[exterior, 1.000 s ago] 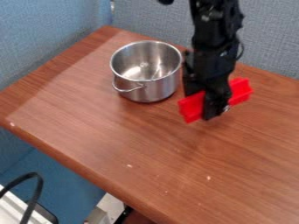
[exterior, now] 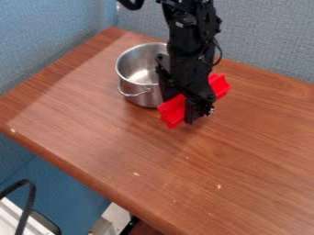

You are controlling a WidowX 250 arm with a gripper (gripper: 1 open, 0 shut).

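Observation:
My black gripper [exterior: 190,101] is shut on a red block [exterior: 172,112], which sticks out to both sides of it above the wooden table, just in front of and to the right of a steel pot [exterior: 138,75]. The gripper and arm cover the pot's right side.
The table [exterior: 92,138] is clear at the left, the front and the right. Blue padded walls stand at the left and back. A black cable [exterior: 28,197] lies off the table's lower-left edge.
The gripper and red block have moved left and slightly up, closer to the pot, which has stayed in place.

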